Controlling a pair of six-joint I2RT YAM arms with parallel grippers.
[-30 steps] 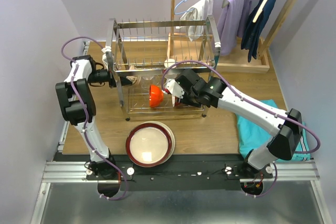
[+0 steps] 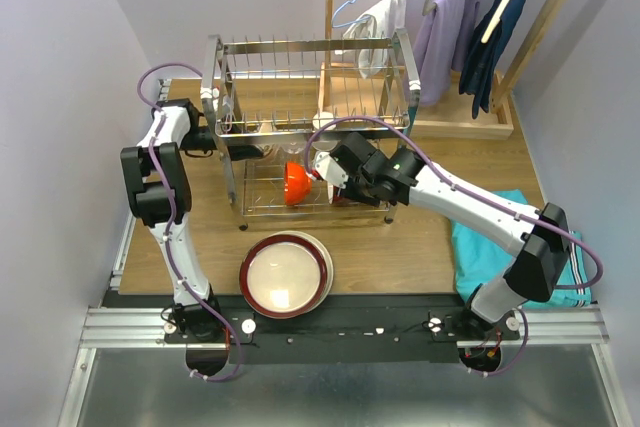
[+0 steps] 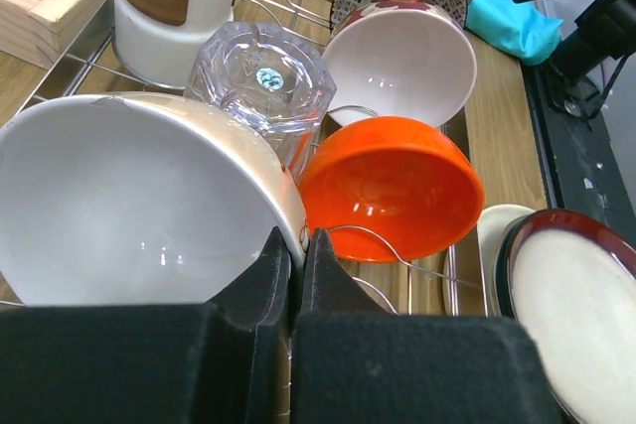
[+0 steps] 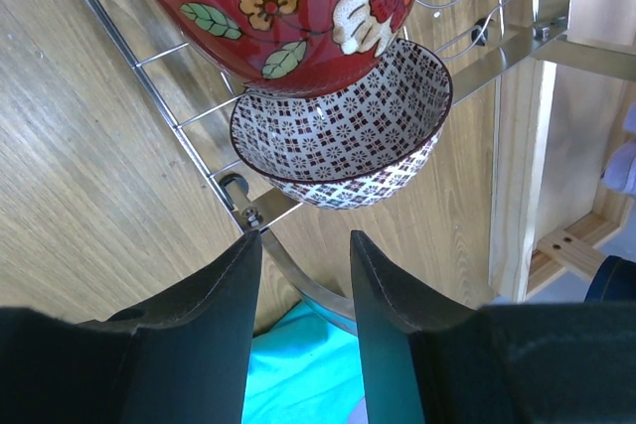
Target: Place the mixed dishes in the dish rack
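Observation:
My left gripper is shut on the rim of a cream bowl (image 3: 119,206), tilted on its side in the lower rack, beside a clear glass (image 3: 258,76) and an orange bowl (image 3: 388,186). A white mug (image 3: 174,37) with wood band stands behind. In the right wrist view a red floral bowl (image 4: 288,17) and a patterned bowl (image 4: 338,136) rest in the rack, above my open right gripper, whose fingers are empty. A stack of plates (image 2: 283,275) lies on the table before the two-tier rack (image 2: 300,45).
A teal cloth (image 2: 470,252) lies at the right of the table. A wooden stand (image 2: 460,125) with hanging clothes is at the back. Bare table (image 2: 190,257) surrounds the plates on both sides.
My left arm has moved slightly rightward and forward, further into the rack's left side. The right arm and the plates look unchanged.

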